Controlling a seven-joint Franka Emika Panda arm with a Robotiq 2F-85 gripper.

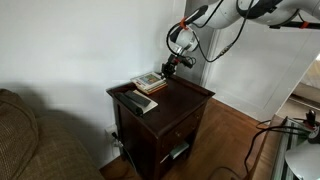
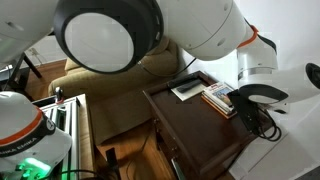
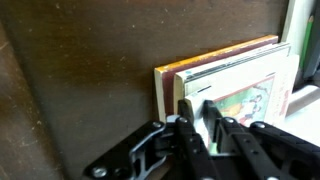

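A small stack of books [image 1: 149, 81] lies on the dark wooden cabinet top near the wall. My gripper [image 1: 168, 71] is at the stack's right end, low over the cabinet. In exterior view 2, the books [image 2: 218, 96] are beside the gripper [image 2: 243, 106], which partly covers them. The wrist view shows the stack from close above, an illustrated book [image 3: 252, 94] uppermost and an orange-edged one [image 3: 215, 56] below. At the near corner of the upper book, my gripper is shut on its edge. The exact contact is dark and partly hidden.
On the same cabinet [image 1: 180, 100] lie a light-topped flat item [image 1: 144, 101] and a long black object [image 1: 128, 103]. The white wall [image 1: 70, 45] rises close behind. Much of the cabinet's right side is bare.
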